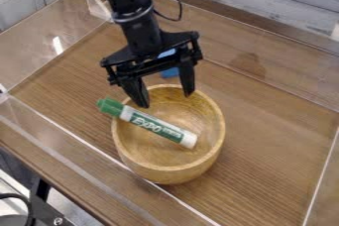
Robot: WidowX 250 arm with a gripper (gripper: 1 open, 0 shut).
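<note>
The black gripper (pixel 162 79) is open over the back part of an oval wooden bowl (pixel 169 163), its two fingers apart with nothing seen between them. A white tube with a green cap (pixel 157 125) lies diagonally in the bowl, its capped end toward the upper left on the rim, below the left finger and apart from it.
A small blue object (pixel 171 71) sits behind the gripper, partly hidden by it. The wooden table (pixel 272 121) has free room to the right and left of the bowl. A pale wall or ledge runs along the back right.
</note>
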